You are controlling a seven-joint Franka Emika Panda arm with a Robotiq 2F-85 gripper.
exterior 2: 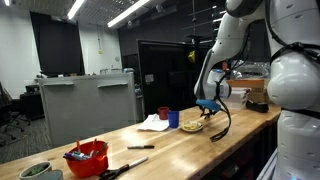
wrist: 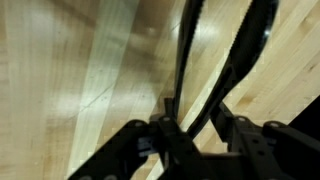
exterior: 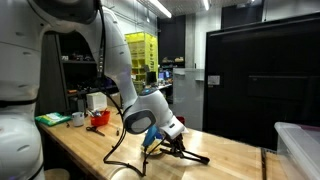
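In exterior view 1 my gripper (exterior: pixel 176 143) is low over the wooden table, holding a long black utensil (exterior: pixel 190 156), its two arms reaching out from the gripper. Close up in the wrist view, two dark, blurred bars of the black utensil (wrist: pixel 240 60) run upward from between the dark parts of my gripper. How far apart the fingers stand does not show clearly. Exterior view 2 has my gripper (exterior 2: pixel 207 109) small and far off, just behind a plate (exterior 2: pixel 190 128) with yellowish contents.
A blue cup (exterior 2: pixel 173 119), a red cup (exterior 2: pixel 163 113) and a white cloth (exterior 2: pixel 153 123) stand or lie near the plate. Farther off are a red bowl (exterior 2: pixel 88 160) of utensils and a dark-handled tool (exterior 2: pixel 142 147). A black cable (exterior: pixel 128 164) loops from the arm to the table.
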